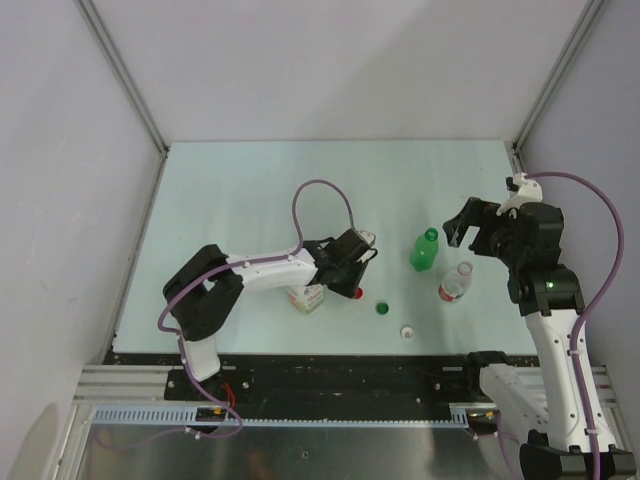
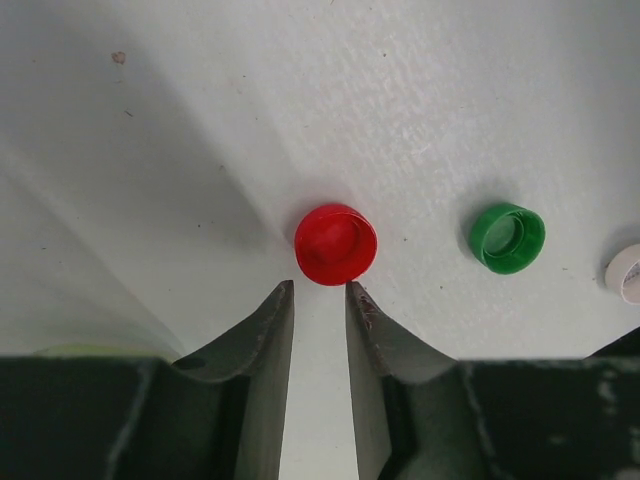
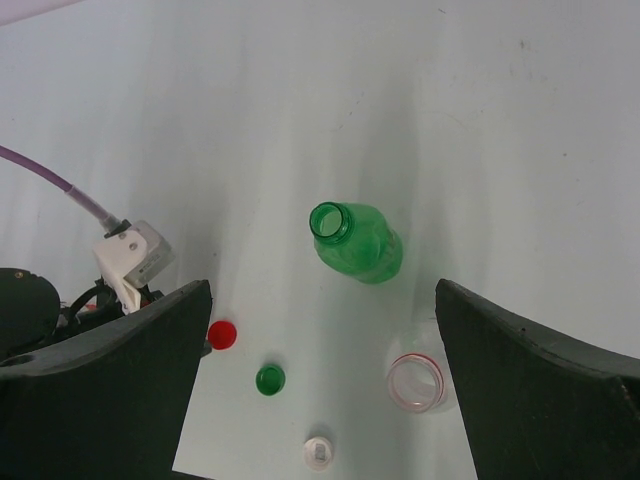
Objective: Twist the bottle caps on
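Observation:
A red cap (image 2: 335,245), a green cap (image 2: 506,240) and a white cap (image 2: 625,272) lie on the table. My left gripper hovers just beside the red cap, its fingers part open with a narrow gap and nothing between them. My right gripper is open, raised at the table's right. A green bottle (image 1: 424,250) and a clear bottle (image 1: 455,282) with a red label stand uncapped below and left of it in the top view.
A pale container (image 1: 305,300) stands partly hidden under my left arm. The back and left of the table (image 1: 230,190) are clear.

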